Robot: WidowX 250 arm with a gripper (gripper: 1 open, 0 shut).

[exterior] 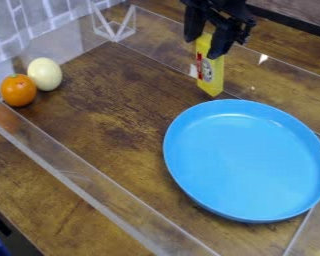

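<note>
A yellow bottle with a red-and-white label [211, 70] stands on the wooden table at the back centre. My black gripper [211, 36] is over its top, hiding the upper end. Whether its fingers touch or grip the bottle I cannot tell. A large blue plate [244, 158] lies in front of the bottle at the right.
An orange [19, 91] and a white egg [45, 73] sit at the far left. Clear plastic walls edge the table. The middle left of the table is bare wood.
</note>
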